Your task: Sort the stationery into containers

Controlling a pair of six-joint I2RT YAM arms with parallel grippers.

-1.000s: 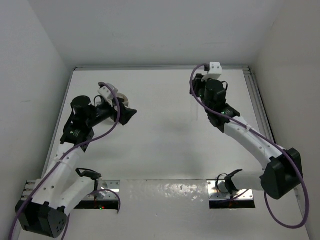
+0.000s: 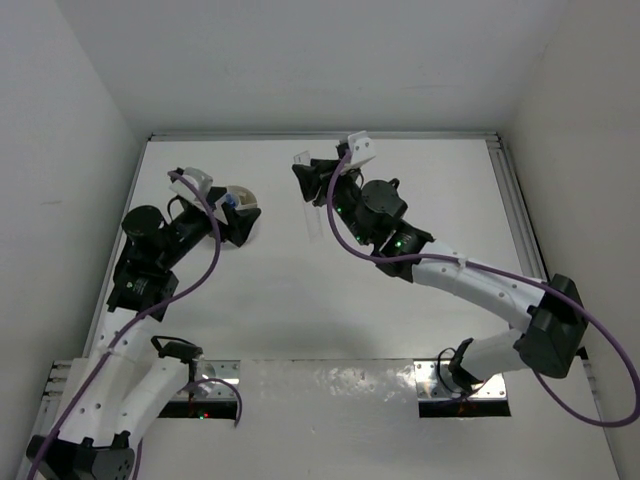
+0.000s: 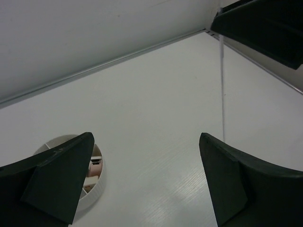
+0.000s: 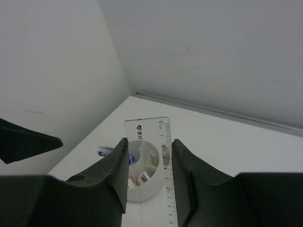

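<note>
A clear plastic ruler (image 4: 163, 124) stands upright in my right gripper, which is shut on it. In the top view the ruler (image 2: 312, 218) hangs right of the middle-left table area. The round white container (image 4: 146, 189) with dividers shows behind the ruler and holds several small items. My left gripper is part open with nothing between its fingers; the container (image 3: 97, 193) lies partly behind its left finger. Seen edge-on, the ruler (image 3: 222, 90) is a thin line at the right.
The white table (image 2: 400, 320) is bare in its middle and right. In the top view the left arm partly covers the container (image 2: 240, 196). A blue item (image 4: 105, 150) shows at the container's left side.
My right arm has carried the ruler left across the table toward the container. The left gripper has shifted slightly left.
</note>
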